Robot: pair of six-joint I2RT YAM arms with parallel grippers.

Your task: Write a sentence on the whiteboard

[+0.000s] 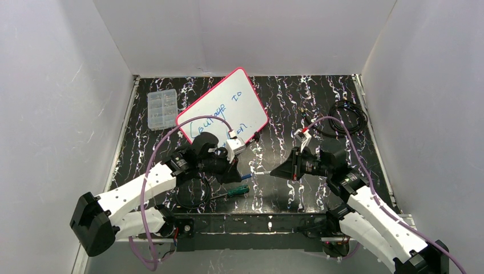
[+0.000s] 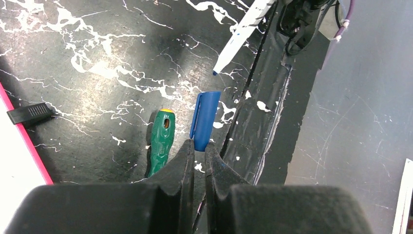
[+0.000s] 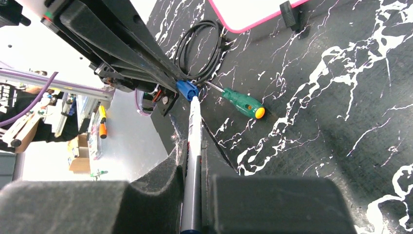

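Note:
A blue marker cap (image 2: 207,117) sticks out from the fingertips of my left gripper, which is shut on it. The white marker (image 3: 195,129) is held by my right gripper, its fingers shut around the barrel and its blue tip bare. In the left wrist view, the marker's tip points toward the cap with a gap between. From above, cap (image 1: 246,177) and marker (image 1: 262,173) face each other closely over the front of the table. The red-rimmed whiteboard (image 1: 245,103) lies behind my left arm with blue handwriting, partly hidden by that arm.
A green screwdriver (image 1: 237,191) and a coiled black cable (image 1: 188,202) lie near the front edge, below my left gripper. Farther off are a clear compartment box (image 1: 162,108) at left and another black cable (image 1: 359,117) at right. Between the whiteboard and right cable the table is clear.

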